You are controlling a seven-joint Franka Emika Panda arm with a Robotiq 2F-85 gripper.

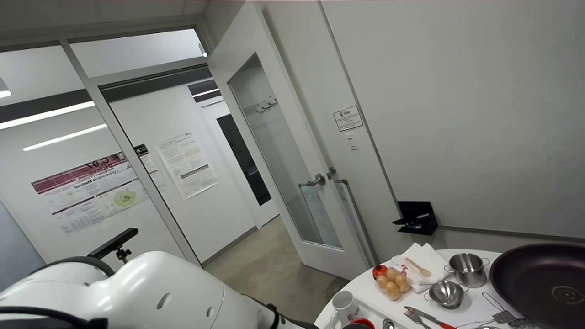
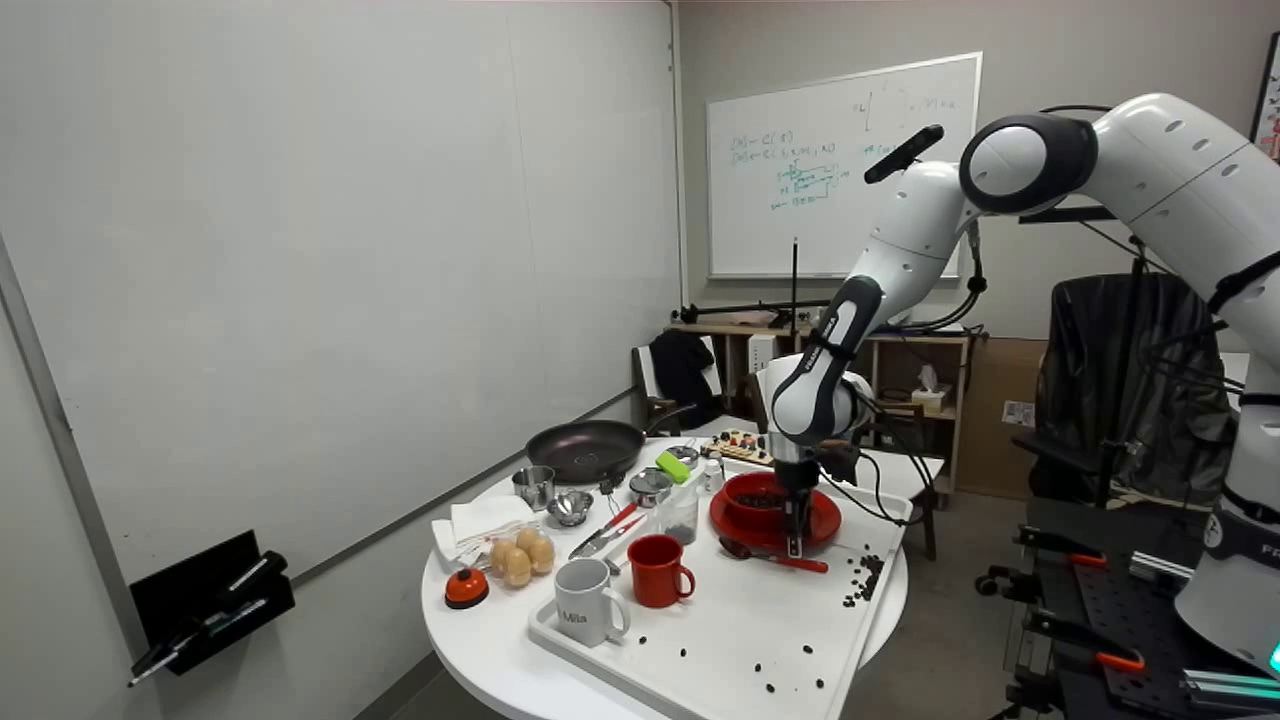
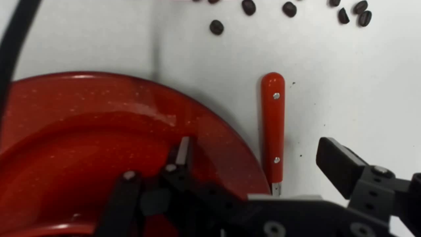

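A utensil with a red handle lies on the white tray beside a red plate. In exterior view 2 its darker head shows at the left end. My gripper is open: one fingertip is over the plate's rim area, the other fingertip over bare tray. The red handle runs between them, ungripped. From exterior view 2, the gripper points down just by the plate's near side. A red bowl with dark beans stands on that plate, partly behind the gripper.
A red mug and a white mug stand on the tray. Loose dark beans lie near its right edge. Beyond are eggs, small pots and a large pan. Tray in front of the handle is mostly clear.
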